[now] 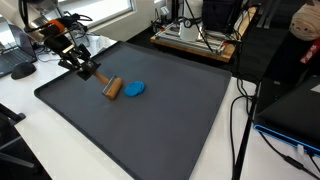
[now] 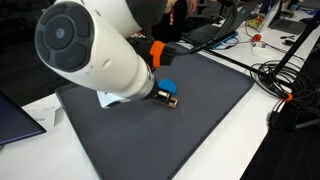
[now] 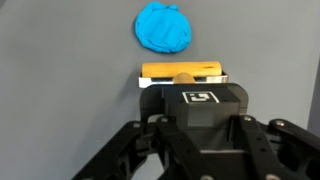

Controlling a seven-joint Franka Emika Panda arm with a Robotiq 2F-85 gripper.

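A tan-orange, roller-like tool (image 3: 182,70) with a pale strip along one side lies crosswise just ahead of my gripper in the wrist view. In exterior view 1 the tool's tan head (image 1: 112,89) is low over or on the grey board; contact is hard to tell. From it, a thin handle rises to my gripper (image 1: 92,73), which is shut on it. A blue, soft-looking lump (image 3: 163,27) lies on the board beyond the head, apart from it. Exterior view 2 shows the blue lump (image 2: 168,86) partly behind the tool (image 2: 166,99).
The dark grey board (image 1: 165,125) is bare towards the front and right. Loose black cables (image 1: 240,105) run past its right side. A wooden-topped stand (image 1: 190,43) is behind it. A laptop (image 1: 290,120) stands at far right.
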